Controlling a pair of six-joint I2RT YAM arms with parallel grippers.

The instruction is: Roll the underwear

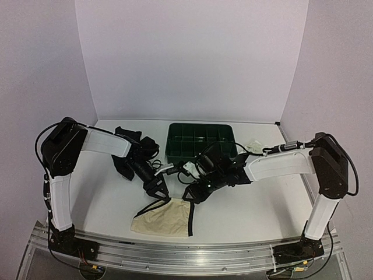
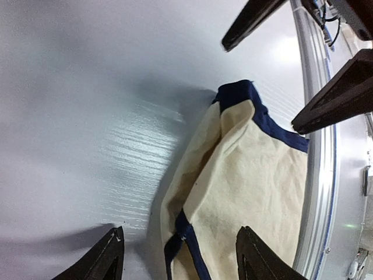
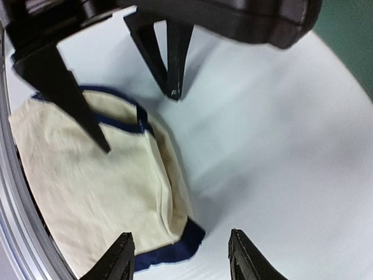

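Observation:
The cream underwear (image 1: 160, 219) with dark navy bands lies on the table near the front edge, its far edge folded over into a narrow ridge, seen in the left wrist view (image 2: 250, 192) and the right wrist view (image 3: 99, 181). My left gripper (image 1: 157, 192) is just above the cloth's back left corner; in its own view the fingers (image 2: 102, 256) stand apart over the fold, holding nothing. My right gripper (image 1: 192, 195) is at the back right corner, its fingers (image 3: 119, 262) apart, with nothing held between them.
A green compartment bin (image 1: 199, 134) stands at the back centre. Dark cloths (image 1: 125, 134) lie at the back left and a pale cloth (image 1: 255, 146) at the back right. The front metal rail (image 1: 192, 252) borders the table. The table's right part is otherwise clear.

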